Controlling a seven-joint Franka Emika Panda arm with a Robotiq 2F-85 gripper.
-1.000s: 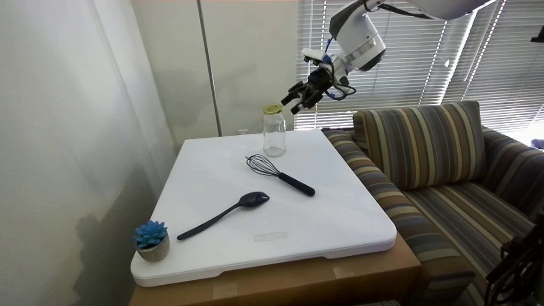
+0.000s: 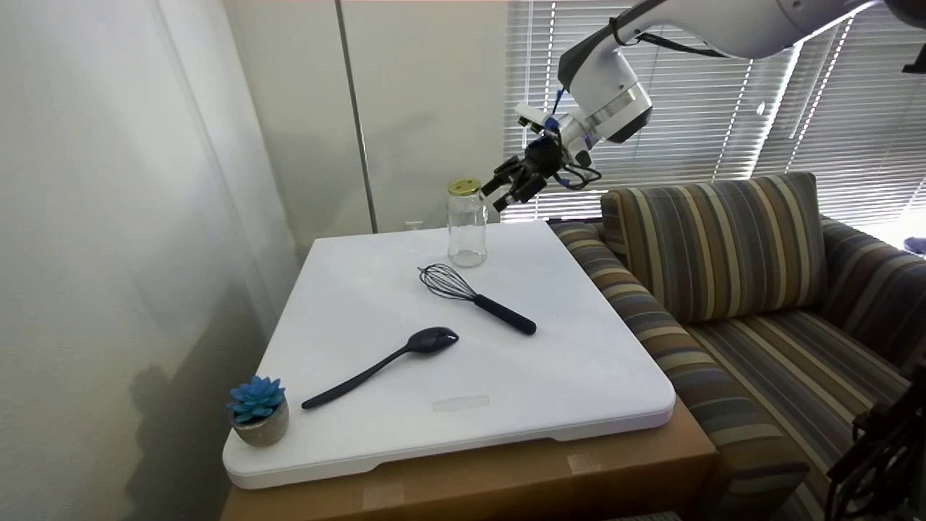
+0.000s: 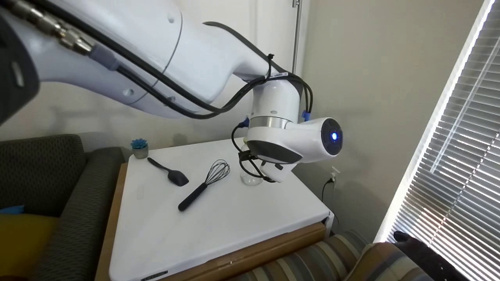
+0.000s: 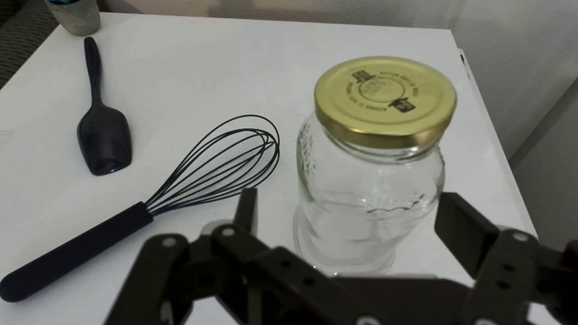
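A clear glass jar with a gold lid stands upright near the table's far end; it looks empty. My gripper is open, its two fingers wide apart, and the jar shows between and beyond them in the wrist view. From exterior view 1, the gripper hangs tilted just right of the jar, close to lid height; whether they touch cannot be told. In exterior view 2 my wrist covers much of the jar, and the fingers are hidden there.
A black whisk lies in front of the jar, and a black spoon-like utensil lies farther left. A potted blue succulent sits at the white table's near-left corner. Against the right side stands a striped armchair.
The arm has come down, bringing my gripper from above the lid to about lid height. Jar, whisk and utensil have stayed put.
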